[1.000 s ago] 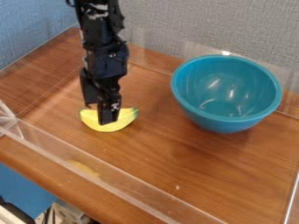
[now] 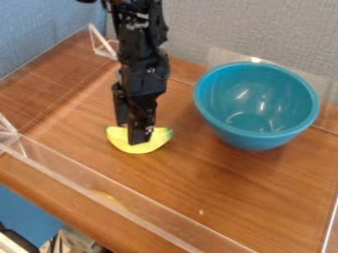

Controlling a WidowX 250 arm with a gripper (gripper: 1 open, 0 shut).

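My black gripper (image 2: 138, 128) reaches down from the top of the camera view onto a yellow banana-shaped object (image 2: 145, 144) on the wooden surface, left of centre. The fingertips are at the yellow object, partly over it; whether they hold it is hard to tell.
A teal bowl (image 2: 258, 104) stands to the right. Clear low walls edge the wooden surface (image 2: 224, 198), whose front right is free apart from small specks. A blue area lies beyond the lower left edge, and textured walls rise behind.
The gripper has shifted to the right since about a second ago, and the yellow object sits slightly farther right and lower in the view.
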